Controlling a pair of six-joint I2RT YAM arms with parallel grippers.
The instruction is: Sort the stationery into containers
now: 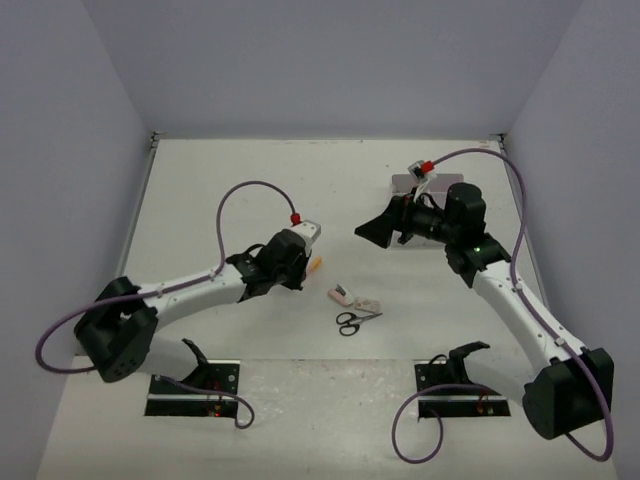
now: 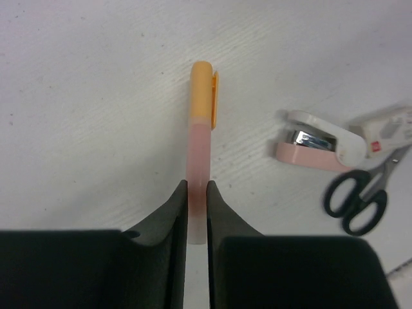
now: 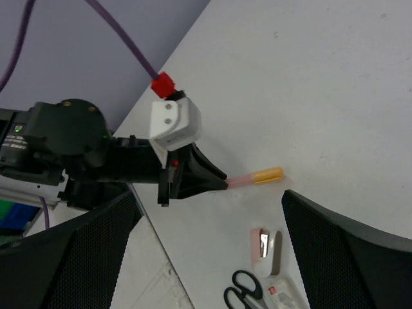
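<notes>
A marker [image 2: 199, 138] with an orange cap and a pink barrel lies lengthwise between the fingers of my left gripper, which is shut on its barrel; the capped end sticks out forward. In the right wrist view the same marker [image 3: 257, 177] points away from the left fingertips. A pink and white stapler [image 1: 341, 296], a small white and pink item [image 1: 367, 306] and black-handled scissors [image 1: 356, 321] lie close together on the table. My right gripper is open and empty, facing the left arm. The white container [image 1: 440, 181] is partly hidden by the right arm.
The white table is bare at its far left and centre [image 1: 230, 170]. Grey walls [image 1: 330, 70] rise behind and at both sides. Purple cables [image 1: 524, 215] loop from both arms.
</notes>
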